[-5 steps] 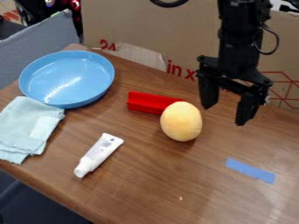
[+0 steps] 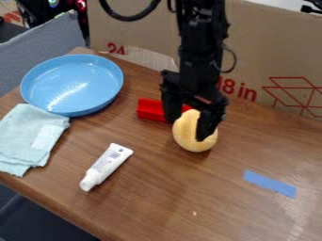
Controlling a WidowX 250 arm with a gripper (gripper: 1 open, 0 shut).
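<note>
The black gripper (image 2: 191, 107) hangs open directly over a round yellow object (image 2: 197, 137), its fingers reaching down at the object's top and partly hiding it; whether they touch cannot be told. A red object (image 2: 150, 110) lies just behind and left, partly hidden by the gripper.
A blue plate (image 2: 71, 81) sits at back left, a folded pale cloth (image 2: 28, 136) at the left edge. A white tube (image 2: 107, 165) lies front left, a blue strip (image 2: 268, 184) at right. A cardboard box (image 2: 277, 61) stands at the back. The front table is otherwise clear.
The gripper has moved left from the right side of the table to above the yellow object and the red one. The objects look unmoved.
</note>
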